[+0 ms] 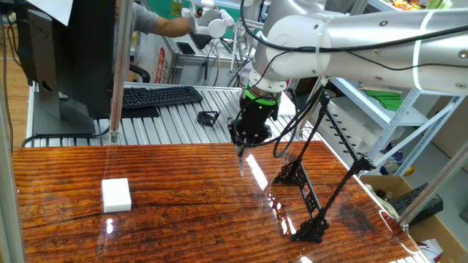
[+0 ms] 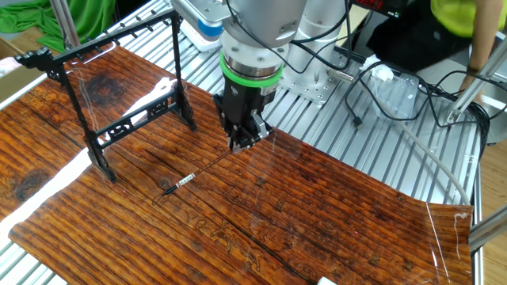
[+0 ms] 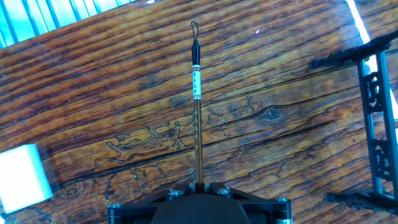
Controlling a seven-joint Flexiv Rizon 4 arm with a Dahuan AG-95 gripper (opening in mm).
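Note:
A slim brown brush (image 3: 198,140) with a white label, a black end cap and a thin hanging loop juts straight out from my gripper in the wrist view. The fingers are shut on the shaft near its other end; whatever lies beyond the grip is hidden behind the gripper body. Seen in exterior view 2, the brush (image 2: 184,180) slants down-left from the gripper (image 2: 235,147), its cap end toward the black rack (image 2: 81,119). Exterior view 1 has the gripper (image 1: 240,147) above the back part of the wooden board, left of the rack (image 1: 311,230).
A white block (image 1: 115,195) rests at the board's left side. Bare wood (image 1: 183,219) lies between block and rack. Behind the board are a keyboard (image 1: 161,96) and a monitor (image 1: 62,58) on the slatted metal table.

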